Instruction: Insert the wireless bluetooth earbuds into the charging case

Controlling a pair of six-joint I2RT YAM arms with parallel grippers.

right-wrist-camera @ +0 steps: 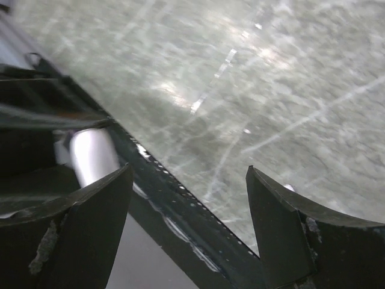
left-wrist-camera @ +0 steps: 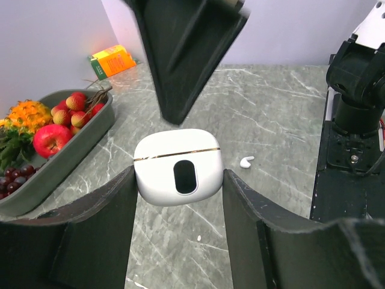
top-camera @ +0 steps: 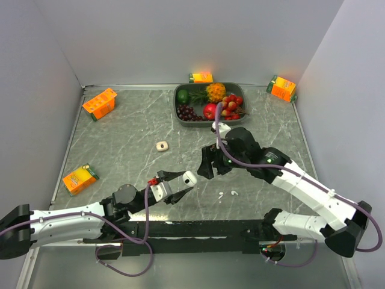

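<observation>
The white charging case point(left-wrist-camera: 168, 159) is held between the fingers of my left gripper point(top-camera: 185, 185), its lid seam and dark front window facing that camera. My right gripper point(top-camera: 210, 162) hangs just above and right of the case, open; in the right wrist view its fingers are apart over bare counter, with the blurred case beyond the left finger. Small white earbuds point(top-camera: 234, 193) lie on the grey counter right of the case; one point(left-wrist-camera: 246, 162) shows in the left wrist view.
A grey tray of fruit point(top-camera: 186, 122) stands at the back. Orange boxes point(top-camera: 99, 103) sit around the edges, and a small pale square object point(top-camera: 162, 146) lies left of centre. The dark front rail point(top-camera: 192, 230) borders the counter.
</observation>
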